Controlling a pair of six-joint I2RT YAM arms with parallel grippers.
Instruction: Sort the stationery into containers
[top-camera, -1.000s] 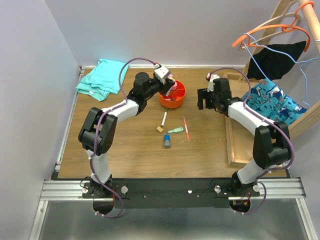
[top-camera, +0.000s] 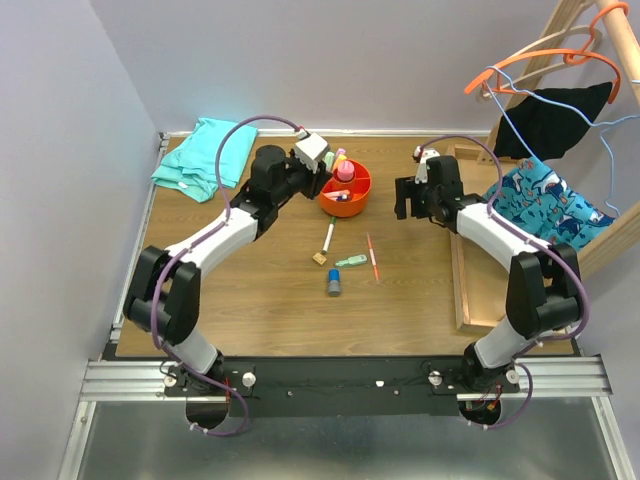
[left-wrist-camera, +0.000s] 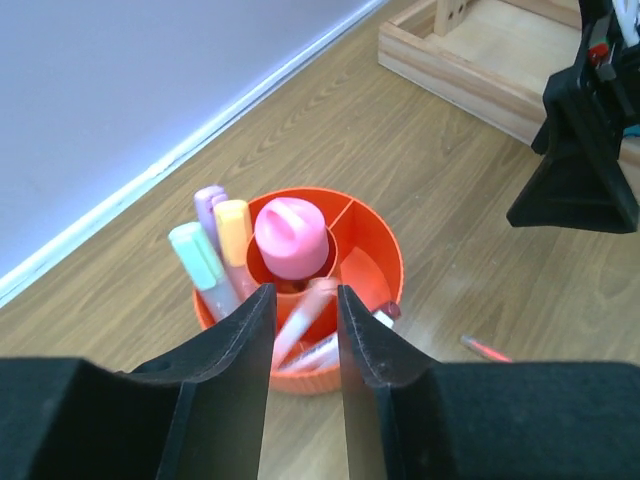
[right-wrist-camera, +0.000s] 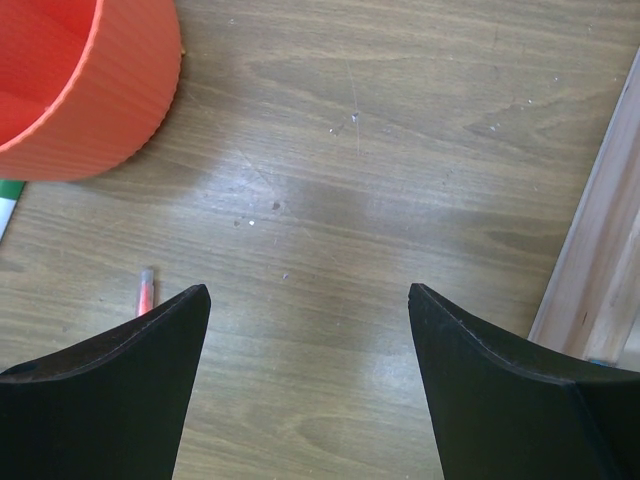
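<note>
An orange divided container (top-camera: 345, 207) holds pens, markers and a pink item (left-wrist-camera: 292, 240). My left gripper (top-camera: 316, 176) is beside and over its left side; in its wrist view the fingertips frame the container, slightly apart, with a pale marker seen beyond the gap. On the wood table lie a green-capped marker (top-camera: 329, 234), a red pen (top-camera: 372, 258), a small wooden block (top-camera: 319, 258), a green item (top-camera: 352, 260) and a blue-grey cylinder (top-camera: 334, 283). My right gripper is open above bare table, right of the container.
A cyan cloth (top-camera: 205, 160) lies at the back left. A wooden tray (top-camera: 462, 300) with patterned fabric (top-camera: 540, 200) and a hanger rack occupies the right. The front left of the table is clear.
My left arm has drawn back to the left from over the orange container. The right arm and the loose items on the table stay put.
</note>
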